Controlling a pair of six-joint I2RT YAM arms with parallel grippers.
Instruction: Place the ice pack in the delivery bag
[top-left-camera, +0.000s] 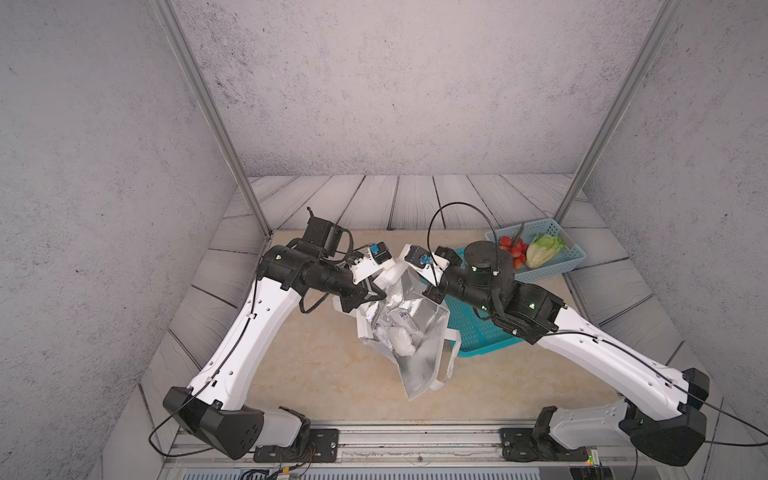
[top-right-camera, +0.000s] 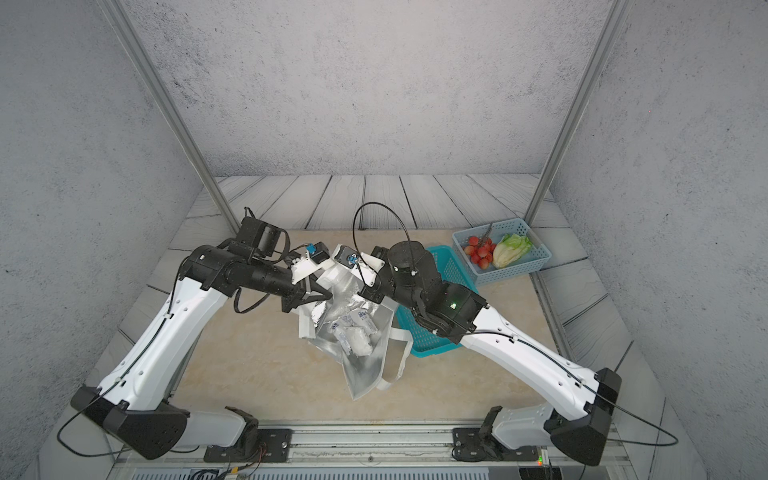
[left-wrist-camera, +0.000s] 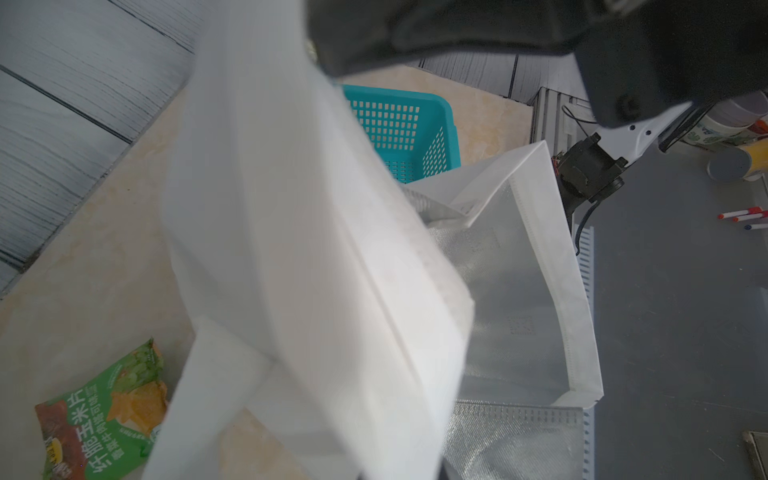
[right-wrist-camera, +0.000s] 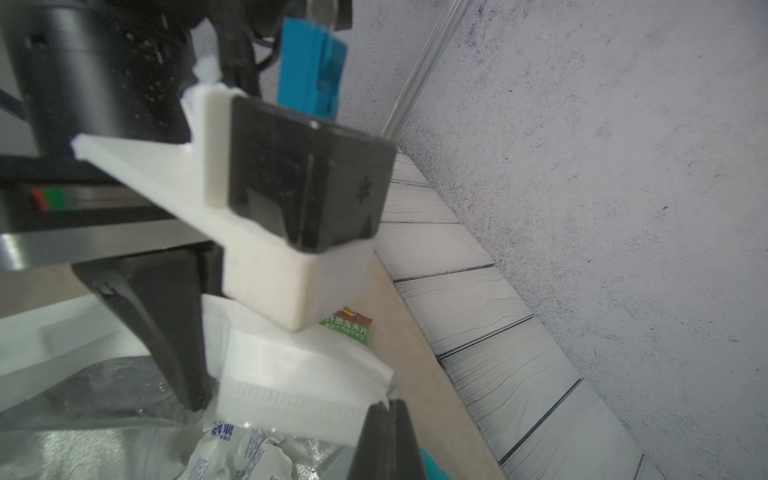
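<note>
The white delivery bag (top-left-camera: 428, 364) (top-right-camera: 364, 372) stands open mid-table, silver-lined, with ice packs (top-left-camera: 400, 328) (top-right-camera: 356, 328) inside. My left gripper (top-left-camera: 372, 296) (top-right-camera: 316, 296) is shut at the bag's left upper edge; white bag fabric (left-wrist-camera: 336, 280) fills the left wrist view and hides its fingertips. My right gripper is shut at the bag's upper edge, close beside the left one; its tips meet the white rim, and whether any fabric is between them is unclear.
A teal basket (top-left-camera: 480, 344) lies right of the bag. A blue basket (top-right-camera: 500, 272) with tomatoes and lettuce is at back right. A green snack bag (left-wrist-camera: 100, 416) lies on the table, partly hidden. The front table is clear.
</note>
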